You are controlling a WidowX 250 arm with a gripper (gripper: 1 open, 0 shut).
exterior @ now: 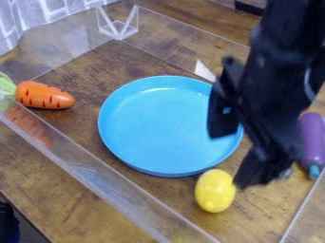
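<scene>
My black gripper (248,142) is a motion-blurred dark shape at the right of the view, hanging over the right rim of the blue plate (152,123). A yellow lemon (215,191) lies on the wood below the plate, just left of and below the gripper's lower end. An orange toy carrot (45,95) lies at the left, and a purple toy eggplant (311,142) at the right edge, partly behind the gripper. The blur hides the fingers' exact shape.
Clear plastic walls (127,204) border the wooden work area at the lower left and back, with a small clear corner bracket at the top. The lower left of the wood is bare.
</scene>
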